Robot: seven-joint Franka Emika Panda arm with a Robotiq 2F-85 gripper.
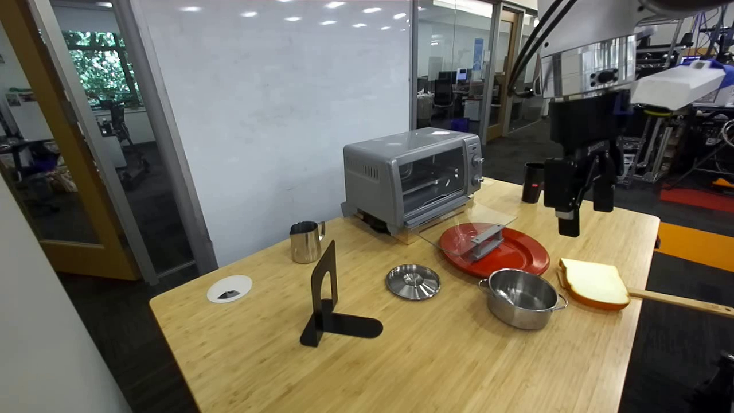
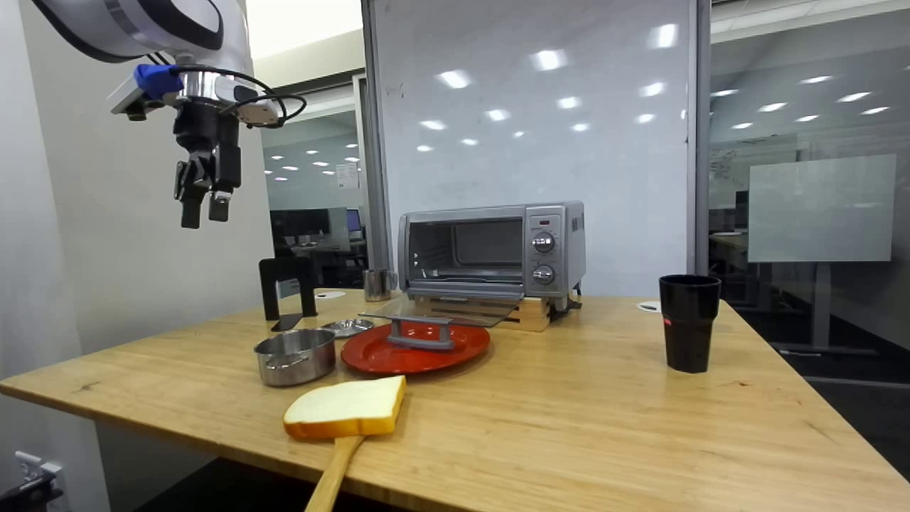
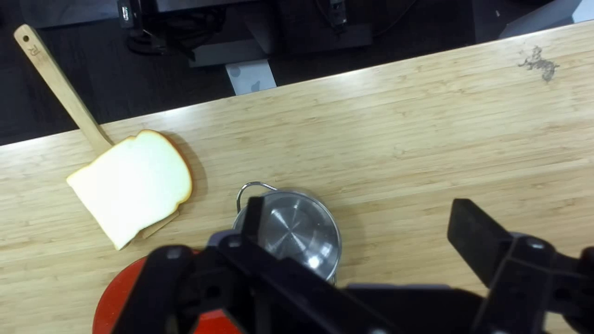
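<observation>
High over the table, my gripper (image 1: 586, 212) (image 2: 205, 212) points downward. Its fingers (image 3: 254, 220) stand wide apart in the wrist view, with nothing held between them. Below lies a steel pot (image 1: 523, 300) (image 3: 303, 231), partly hidden by one finger in the wrist view. A bread slice (image 1: 593, 281) (image 2: 345, 405) rests on a wooden spatula (image 1: 678, 303) near the table edge, its handle jutting past the edge. The toaster oven (image 1: 406, 175) has its glass door (image 2: 465, 310) down over a red plate (image 1: 526, 254).
A steel lid (image 1: 413, 281) lies beside the pot. A black bookend (image 1: 354, 326), a steel pitcher (image 1: 305, 244) and a black cup (image 2: 689, 324) stand on the table. Clear wood spans the table's front in exterior view 1.
</observation>
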